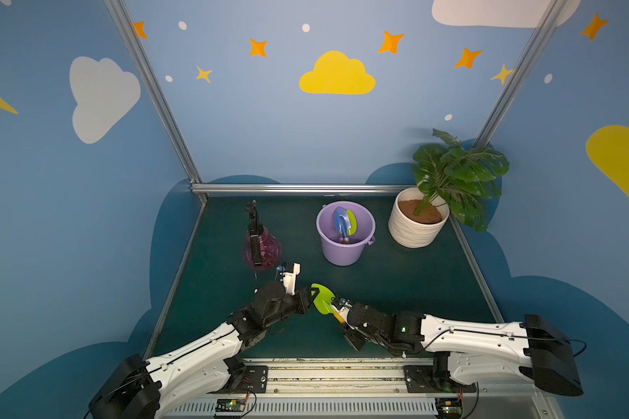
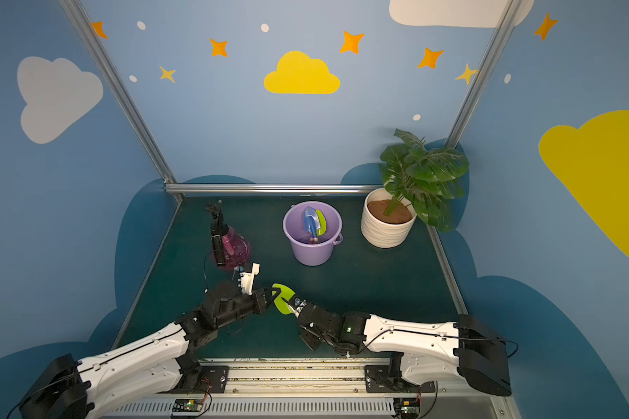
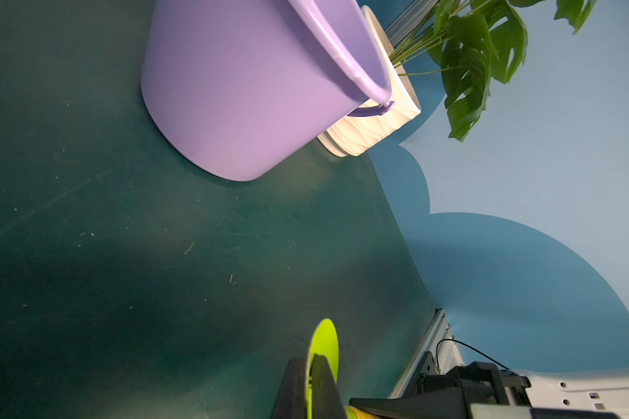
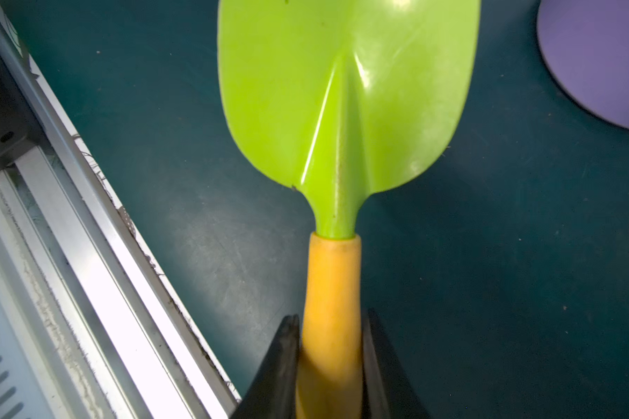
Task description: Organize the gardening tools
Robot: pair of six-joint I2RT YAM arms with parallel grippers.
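Note:
A green trowel (image 4: 349, 104) with a yellow handle (image 4: 332, 300) spans the gap between my two grippers, above the table. My right gripper is shut on the handle. In the left wrist view the blade (image 3: 324, 342) appears nearly edge-on, and my left gripper is shut on it, one finger on each face. Behind them stands the purple bucket (image 1: 342, 255), holding a blue tool (image 1: 341, 219) and a green one (image 1: 351, 222); their lower ends are partly hidden inside.
A purple spray bottle (image 1: 269, 249) with a black top stands left of the bucket, close beyond the left arm. The white pot (image 1: 416, 234) with a leafy plant (image 1: 461, 171) occupies the back right. Table between trowel and bucket is clear.

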